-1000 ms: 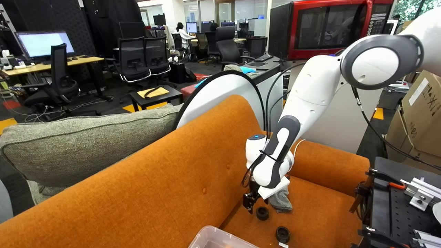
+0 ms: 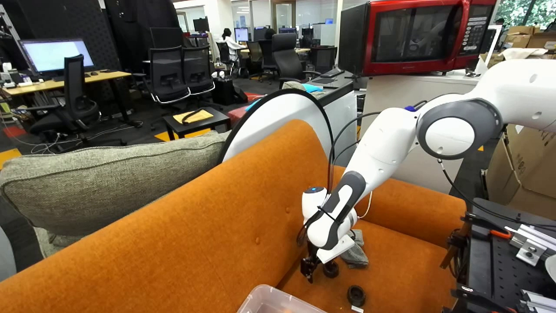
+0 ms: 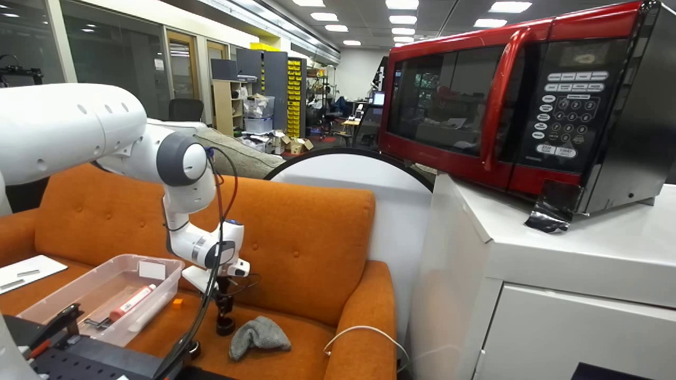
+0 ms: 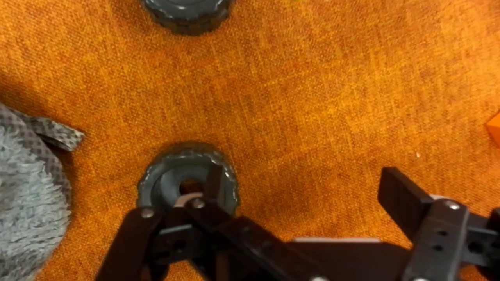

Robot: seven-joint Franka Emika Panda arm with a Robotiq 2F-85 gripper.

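My gripper is open low over the orange sofa seat, bare cloth between its fingers. In the wrist view its left finger [image 4: 215, 180] overlaps a dark, ridged wheel [image 4: 157, 180] with a hole in its middle; whether they touch I cannot tell. That wheel [image 2: 331, 270] lies close beside the gripper [image 2: 311, 265] in exterior view 1. A second dark wheel [image 4: 190, 21] is cut off by the wrist view's top edge. Grey fluffy cloth [image 4: 28, 201] lies left of the nearer wheel.
A clear plastic bin [image 3: 174, 285] holding a red-and-white tube [image 3: 132, 301] stands on the seat. Close to the bin sits a small orange block [image 3: 178, 303]. The sofa backrest [image 2: 208, 224] rises beside the arm. Open seat lies toward the armrest [image 3: 367, 316].
The arm has come down and shifted a little left in exterior view 1, bringing the gripper lower beside the nearer wheel. Wheels and cloth have stayed put.
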